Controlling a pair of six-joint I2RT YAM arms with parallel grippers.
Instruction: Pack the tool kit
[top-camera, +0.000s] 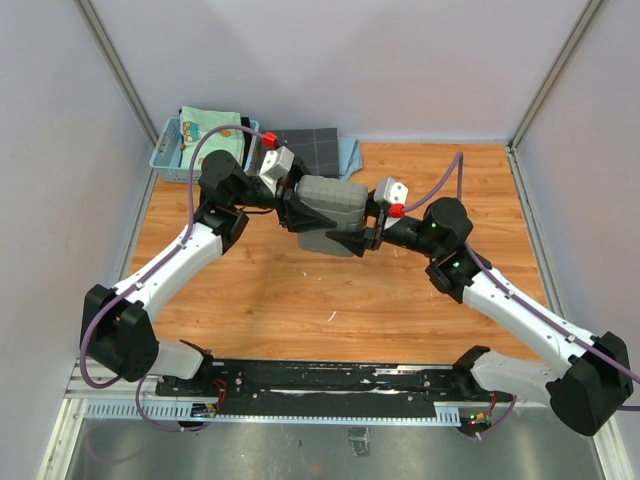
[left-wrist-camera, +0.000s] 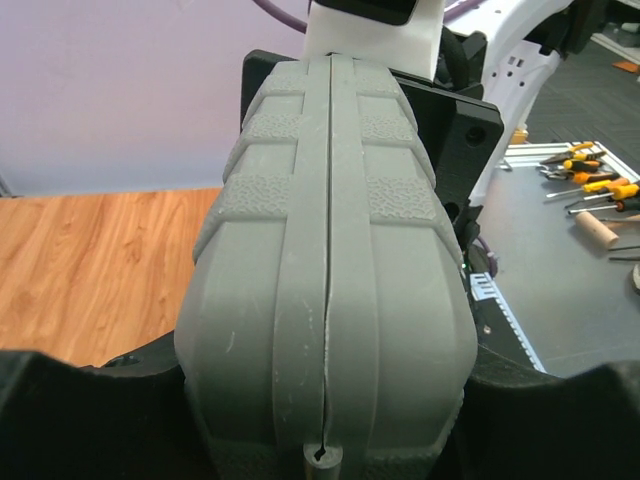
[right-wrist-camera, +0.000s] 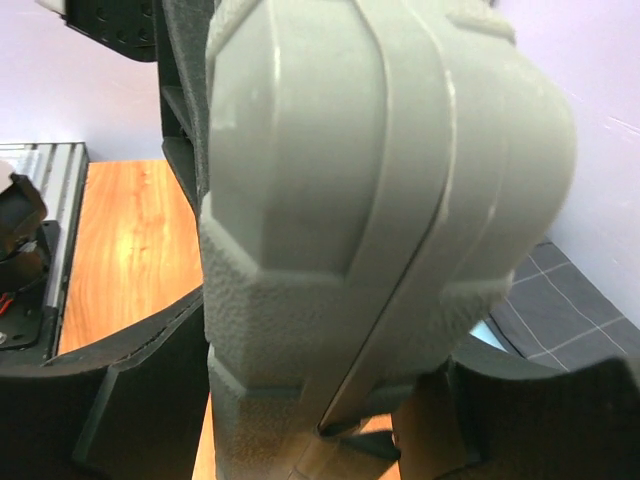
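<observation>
A closed grey hard-shell case (top-camera: 335, 203) hangs above the wooden table, gripped from both sides. My left gripper (top-camera: 307, 210) is shut on its left side, and my right gripper (top-camera: 362, 228) is shut on its right side. In the left wrist view the case (left-wrist-camera: 255, 310) stands on edge between the fingers, its seam running down the middle with the halves together. The right wrist view has the case (right-wrist-camera: 310, 200) slanted between the fingers, filling most of the picture. The case hides much of both sets of fingertips.
A light-blue basket (top-camera: 170, 160) with a green cloth (top-camera: 205, 125) stands at the back left. Beside it lie a dark checked cloth (top-camera: 310, 150) and a blue cloth (top-camera: 349, 157). Hand tools (left-wrist-camera: 600, 190) lie off to the side. The table's front middle is mostly bare.
</observation>
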